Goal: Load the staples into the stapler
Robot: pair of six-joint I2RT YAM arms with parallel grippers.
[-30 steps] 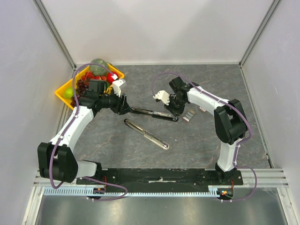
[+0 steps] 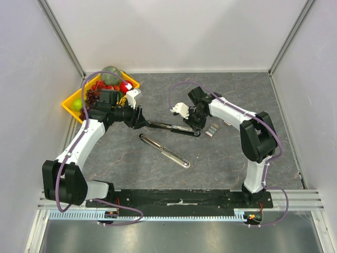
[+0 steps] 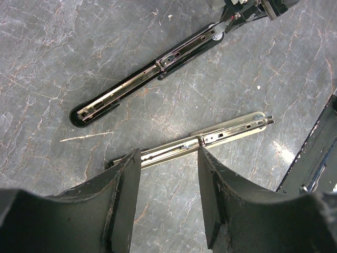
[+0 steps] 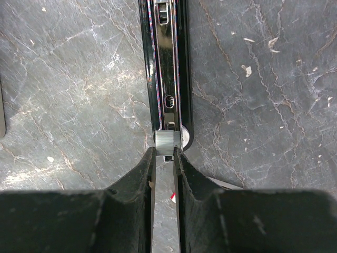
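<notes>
Opened out flat, a black stapler [image 2: 171, 127] lies on the grey table, its magazine channel facing up. A second, pale stapler [image 2: 164, 150], also opened flat, lies nearer the front. In the right wrist view my right gripper is shut on a small silver strip of staples [image 4: 167, 141], held over the end of the black stapler [image 4: 167, 68]. Whether the strip touches the channel, I cannot tell. My left gripper is open and empty above the pale stapler [image 3: 195, 142]; the black one [image 3: 142, 76] lies beyond.
More staple strips [image 2: 212, 129] lie just right of the right gripper. A yellow basket [image 2: 67, 103] of fruit and vegetables stands at the back left. The front right of the table is clear.
My right gripper has shifted very slightly to the left in the top view. The left arm and both staplers look unmoved.
</notes>
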